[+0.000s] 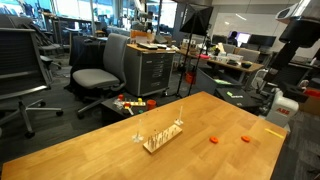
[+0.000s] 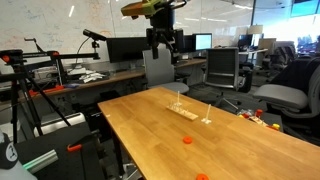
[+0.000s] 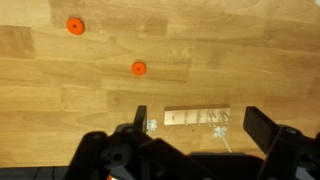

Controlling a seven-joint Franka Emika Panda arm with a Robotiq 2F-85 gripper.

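A pale wooden rack with a row of small upright pegs rests on the table. In the wrist view the rack lies at lower middle, between my fingertips as seen from above. Two small orange-red discs lie flat and apart: the nearer-to-rack disc and the farther disc. Small white upright pieces flank the rack, one white piece at its left and another white piece behind it. High above the table, my gripper is open, holding nothing and touching nothing.
Bare wooden tabletop surrounds the rack and discs. Red and other coloured items gather by the table's back edge. Office chairs stand beyond. A yellowish strip lies near the right edge.
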